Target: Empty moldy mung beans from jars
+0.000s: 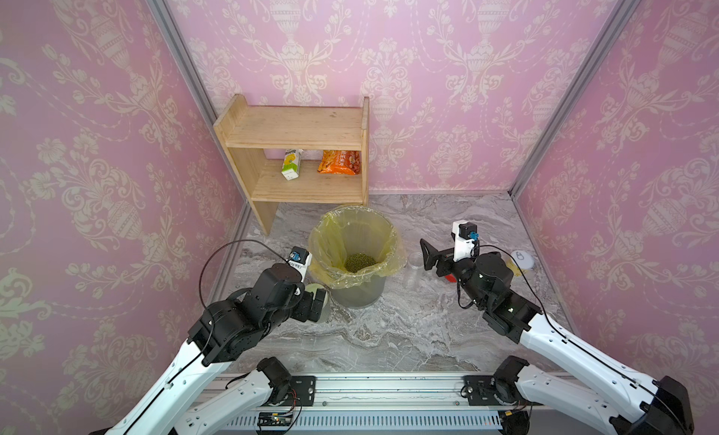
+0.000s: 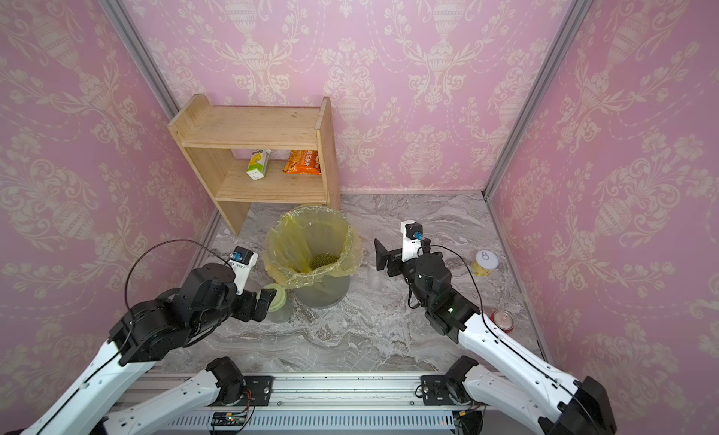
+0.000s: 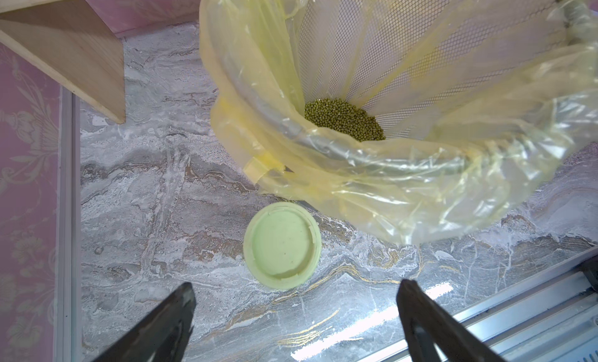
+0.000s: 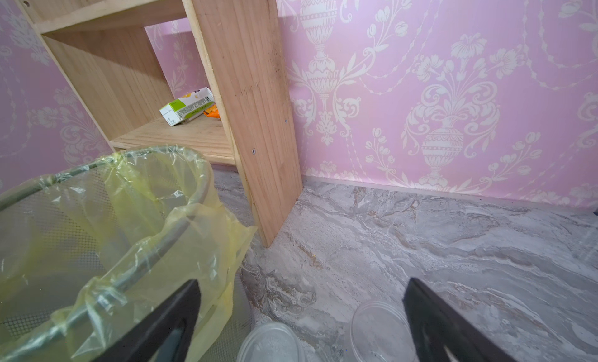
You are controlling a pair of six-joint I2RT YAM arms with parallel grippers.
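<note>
A bin (image 2: 319, 285) lined with yellow plastic holds a pile of mung beans (image 3: 342, 120). Beside it stands a jar with a pale green lid (image 3: 282, 245), lying between and below the fingers of my open left gripper in the left wrist view. My right gripper stands open right of the bin, with nothing held; two clear round containers (image 4: 380, 331) appear low in its view. A yellow jar (image 2: 484, 264) with a white lid and a red-lidded jar (image 2: 501, 321) stand at the right.
A wooden shelf (image 1: 292, 124) with a carton (image 1: 291, 165) and an orange bag (image 1: 338, 162) stands behind the bin. The marble floor is fairly clear at the back right and front middle.
</note>
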